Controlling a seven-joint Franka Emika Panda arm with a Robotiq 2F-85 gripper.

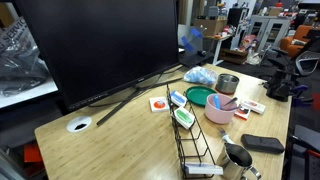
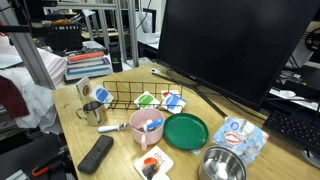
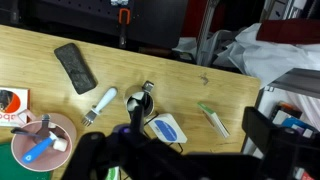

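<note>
Above the table, my gripper stands open, its dark fingers wide apart at the lower edge of the wrist view and nothing held between them. Between and beyond them, that view shows a metal mug (image 3: 140, 98), a white and blue box (image 3: 167, 128) and a green-and-white pen-like item (image 3: 207, 112). Further left are a black oblong object (image 3: 75, 70), a fork with a white handle (image 3: 100, 104) and a pink bowl (image 3: 62, 128) with utensils in it. A black wire rack (image 1: 188, 140) holds several small boxes in exterior view 1; the mug (image 1: 236, 163) is close beside it.
A green plate (image 2: 187, 131), a metal pot (image 2: 222, 163) and a clear plastic bag (image 2: 240, 137) lie beyond the bowl. A large monitor (image 1: 110, 45) stands along the back. Bare wood (image 1: 110, 155) stretches left of the rack, with a white cable grommet (image 1: 79, 124) near the monitor.
</note>
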